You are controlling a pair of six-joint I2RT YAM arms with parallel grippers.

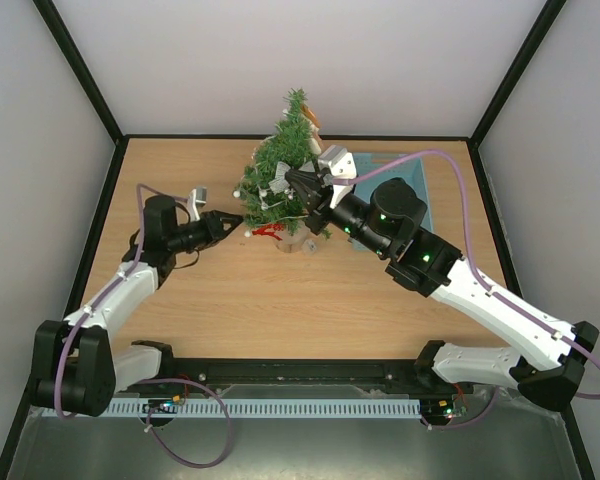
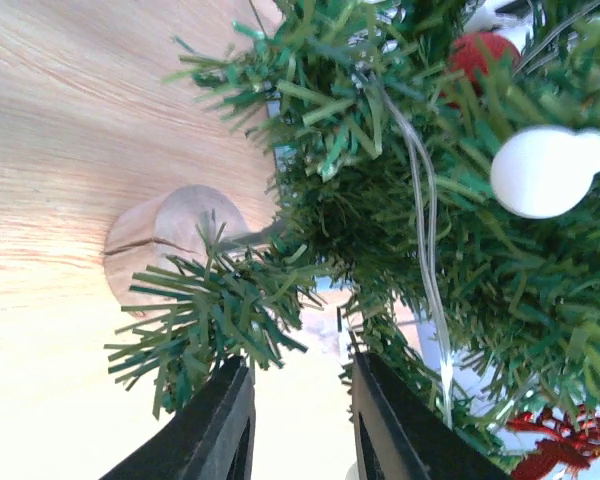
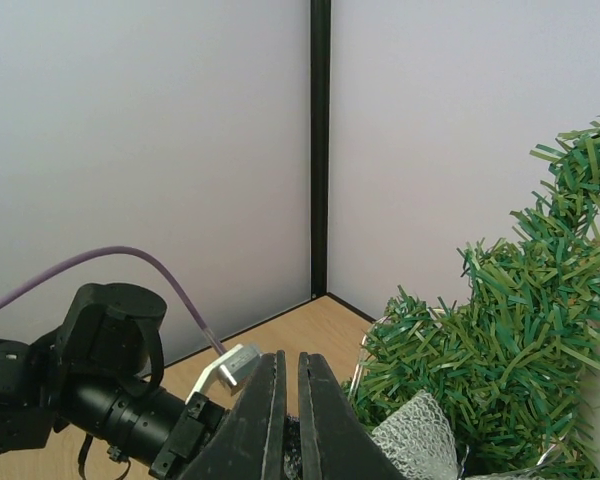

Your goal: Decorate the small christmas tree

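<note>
The small green Christmas tree (image 1: 272,165) leans in the upper middle of the top view. Silver ribbon (image 3: 416,440) sits on its front, close beside my right gripper. That gripper is shut; only a narrow gap shows at its fingertips, and whether anything thin is pinched lower down is hard to tell. At the tree's left lower side is my left gripper, its fingers part open with no ornament between them. A lower branch (image 2: 215,315) reaches over its left finger (image 2: 235,410). White ball (image 2: 545,172) and red ornaments (image 2: 560,440) hang among the branches.
A round wooden base piece (image 2: 175,235) shows below the branches. Behind my right arm stands a blue bin (image 1: 408,172), partly covered. The front of the wooden table (image 1: 280,310) is clear.
</note>
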